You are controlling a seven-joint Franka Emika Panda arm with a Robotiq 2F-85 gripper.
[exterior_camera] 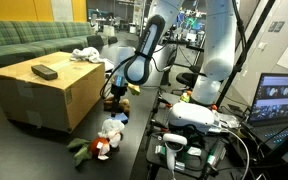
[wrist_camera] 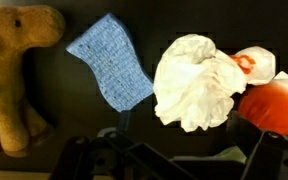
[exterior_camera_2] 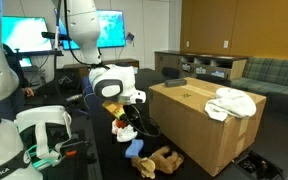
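My gripper is open, its two fingers set wide apart with nothing held. In the wrist view a crumpled white paper or cloth point(wrist_camera: 196, 82) lies beneath the gap. Left of it is a blue cloth-like piece point(wrist_camera: 116, 62), and at the far left a brown plush toy point(wrist_camera: 19, 70). A red rounded object point(wrist_camera: 272, 108) shows beside the right finger, partly hidden. From the second exterior view, the blue piece point(exterior_camera_2: 134, 148) and plush toy point(exterior_camera_2: 162, 160) rest on the dark surface, below and in front of the arm.
A large cardboard box point(exterior_camera: 49, 90) stands beside the objects, with a dark item point(exterior_camera: 45, 71) and a white cloth point(exterior_camera: 86, 54) on top. Green fabric point(exterior_camera: 81, 150) lies near the white and red things. A laptop point(exterior_camera: 279, 103) is at the right. Dark surface around the front left is clear.
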